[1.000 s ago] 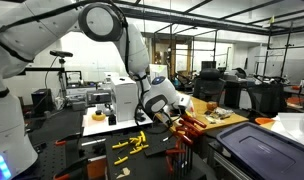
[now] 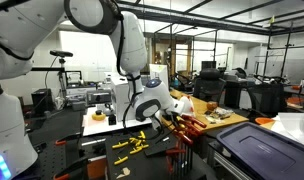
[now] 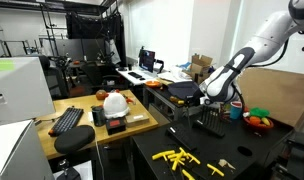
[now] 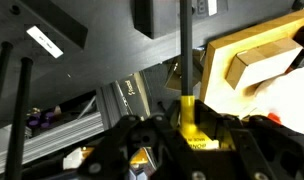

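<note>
In the wrist view my gripper is shut on a slim dark rod (image 4: 186, 55) with a yellow end (image 4: 189, 106). The yellow end is at the fingers, and the dark shaft runs to the top of the view. In exterior view 2 the white arm (image 3: 224, 88) reaches over the table near a dark rack. Its fingertips and the held rod are too small to make out there. Exterior view 1 shows the arm's white wrist (image 2: 152, 98) behind red-handled things (image 2: 190, 126).
Several yellow pieces (image 3: 178, 157) lie on the dark table. A basket of colourful things (image 3: 255, 122) stands at the right in exterior view 2. A large dark tray (image 2: 260, 150) takes up the right side of exterior view 1. A wooden board (image 4: 250, 50) appears in the wrist view.
The arm's wrist has shifted a little left and down in exterior view 1. The table items look unmoved.
</note>
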